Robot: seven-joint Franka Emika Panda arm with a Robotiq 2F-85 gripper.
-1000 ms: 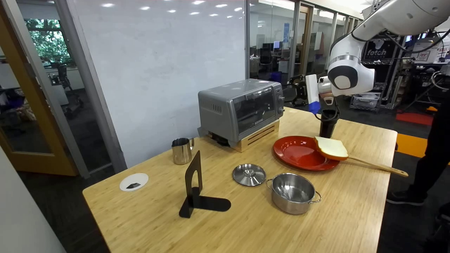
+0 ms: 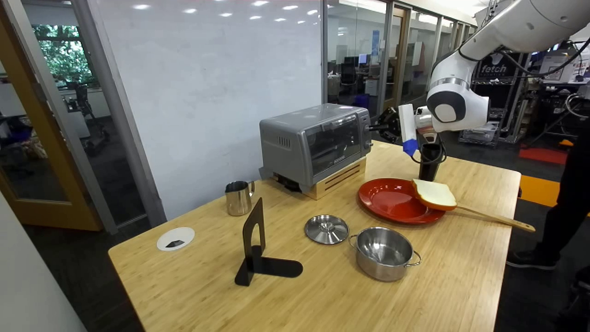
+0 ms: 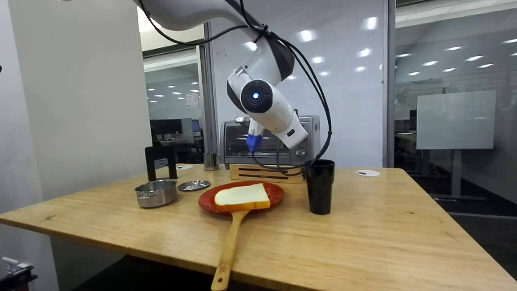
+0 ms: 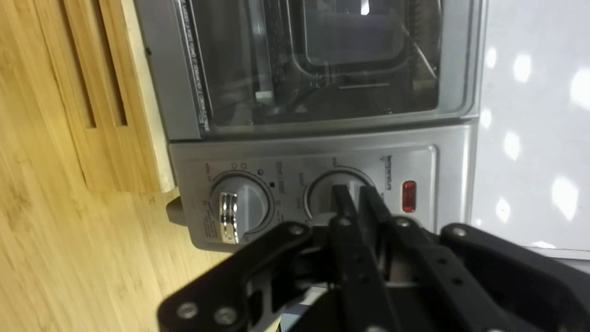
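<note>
The grey toaster oven (image 2: 315,141) sits on a slatted wooden stand (image 2: 337,178), its glass door closed. In the wrist view, my gripper is shut in front of the temperature knob (image 4: 321,199), its fingertips overlapping the knob's face. Nothing shows clearly held between the fingers; whether they touch the knob, I cannot tell. The lower function knob (image 4: 251,205), with a shiny chrome grip, is apart from the fingers. Near the temperature knob is a red indicator (image 4: 409,196). My arm hides part of the oven in exterior view 2.
A black cup (image 3: 320,186) stands close to my arm. Bread (image 2: 435,193) and a wooden spatula (image 2: 498,218) lie over the red plate (image 2: 387,202). Further off are a pot (image 2: 383,254), lid (image 2: 326,229), steel pitcher (image 2: 238,198) and black bookend (image 2: 254,238).
My gripper has come closer to the oven's control panel and turned a little. Its fingers, spread apart before, are now together.
</note>
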